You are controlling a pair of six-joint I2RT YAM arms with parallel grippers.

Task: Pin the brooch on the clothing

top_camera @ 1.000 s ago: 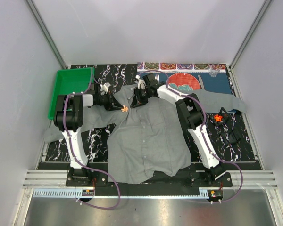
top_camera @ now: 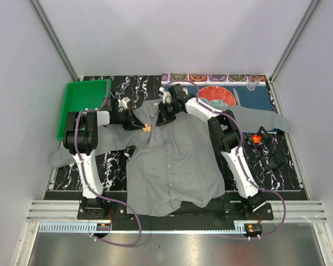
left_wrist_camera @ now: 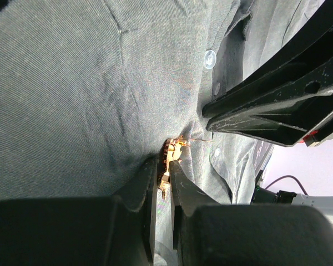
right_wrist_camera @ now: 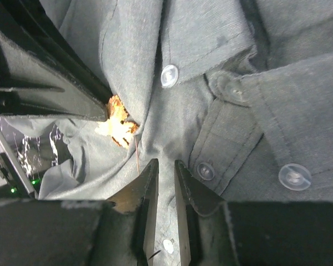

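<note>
A grey shirt is spread over the table. A gold brooch is held by my left gripper, shut on it over the shirt, with its thin pin sticking out across the fabric. In the right wrist view the brooch shows with the pin pointing down; whether it pierces the cloth I cannot tell. My right gripper is just right of the brooch above the shirt's placket and buttons, its fingertips slightly apart, with nothing seen between them.
A green bin stands at back left. A blue mat at back right holds a red plate, cutlery and a glass. An orange flower-like item and dark straps lie on the right of the marble table.
Both arms and the shirt look almost unchanged over the last second; at most the right gripper has shifted very slightly.
</note>
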